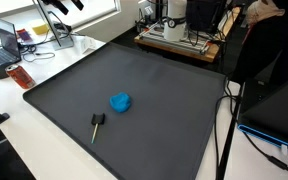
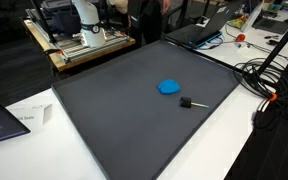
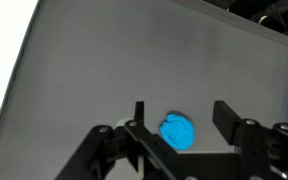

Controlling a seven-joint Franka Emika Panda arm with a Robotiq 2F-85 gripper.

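My gripper stands part open in the wrist view, with empty space between its fingers. Beyond the fingers and apart from them, a blue, roundish item [image 3: 177, 131] lies on the grey mat. The same blue item [image 1: 120, 102] is near the middle of the mat in exterior view 1. Closer to the front lies a small tool with a black head [image 1: 98, 119] and a thin pale handle. Exterior view 2 shows the tool [image 2: 186, 101] beside the blue item [image 2: 169, 87], not touching it. The tool cannot be made out in the wrist view.
Most of the grey mat [image 1: 169, 145] is bare. An orange-red can [image 1: 20, 76] stands at its left edge in exterior view 1. Cables [image 2: 269, 80] lie bunched beyond the mat, and a laptop [image 1: 274, 110] sits off to the right.
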